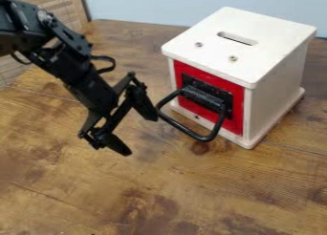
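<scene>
My black gripper [132, 119] hangs open over the wooden table, left of a white box [274, 62] with a red front panel [234, 89]. A black U-shaped handle [201, 137] on a dark mount sticks out from that panel toward the lower left. The upper finger is close beside the handle's left end; whether they touch I cannot tell. The lower finger points down toward the table, with nothing seen between the two.
The wooden table [163, 199] is clear in front and at the right. A woven panel [26, 96] is at the far left, behind the arm. A pale wall runs along the back.
</scene>
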